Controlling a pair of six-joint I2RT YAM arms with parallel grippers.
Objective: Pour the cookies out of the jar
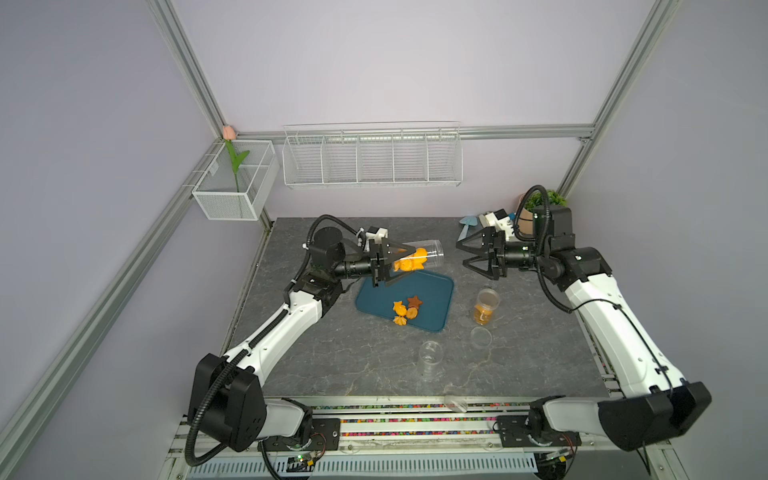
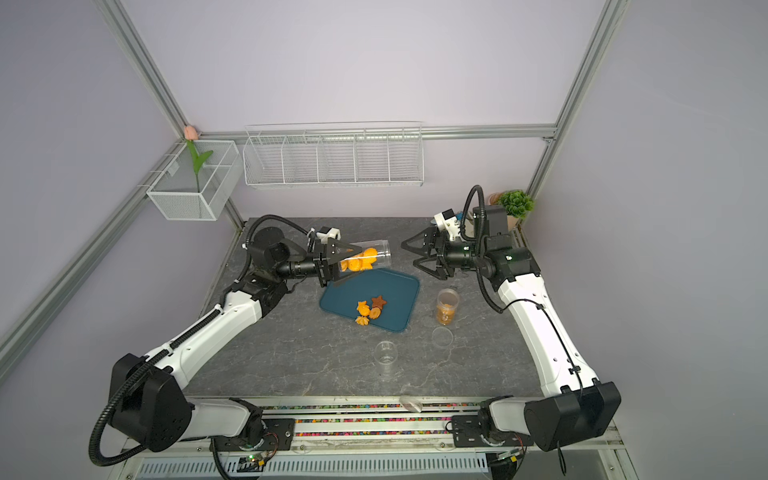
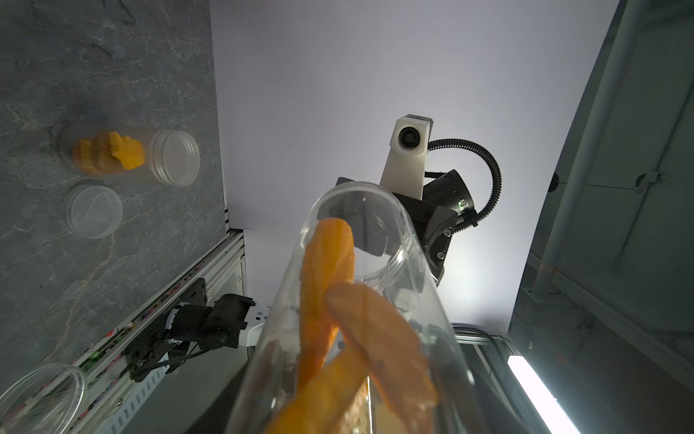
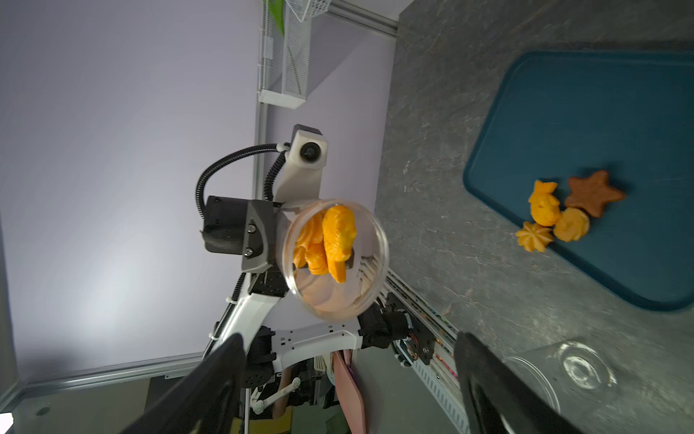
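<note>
A clear jar with orange cookies [image 1: 416,254] lies sideways in my left gripper [image 1: 393,262], which is shut on it above the teal tray [image 1: 376,294]; in the right wrist view its rim [image 4: 383,253] looks open. My right gripper [image 1: 472,254] stands open to its right, apart from it, with nothing visible between its fingers. On the tray's front part lie several cookies, one a brown star [image 4: 594,194]. A clear round lid [image 1: 481,337] lies on the table.
A second jar with cookies [image 1: 485,308] stands right of the tray, an empty clear container [image 1: 430,356] in front. Wire baskets [image 1: 372,156] hang at the back; a plant [image 2: 516,204] stands back right.
</note>
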